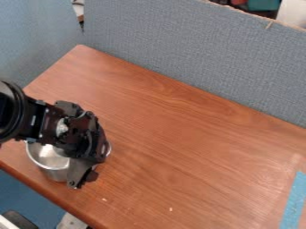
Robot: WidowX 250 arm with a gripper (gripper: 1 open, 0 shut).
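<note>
The black robot arm reaches in from the left, with its gripper (86, 168) low over a silver metal pot (48, 164) near the left edge of the wooden table. The gripper's body covers the pot's right part, and its lower end is at or just beside the pot's right side. Whether it touches the pot, and how the fingers stand, is hard to make out.
Grey padded walls (191, 63) bound the table at the back and left. A light blue strip (293, 199) lies at the right edge. The middle and right of the table are clear.
</note>
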